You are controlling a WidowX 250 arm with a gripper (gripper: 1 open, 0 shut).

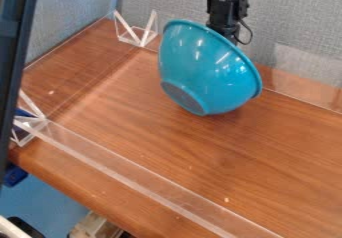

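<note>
A large turquoise bowl (207, 72) is tilted steeply on its side above the back of the wooden table (227, 172), its base toward the lower left. My black gripper arm comes down from the top centre behind the bowl's upper rim. The fingertips are hidden by the bowl, so I cannot tell how they stand or whether they touch it.
Clear plastic walls edge the table, with white triangular brackets (135, 32) at the back left and more at the left edge. The front and right of the table are clear. Grey panels stand behind.
</note>
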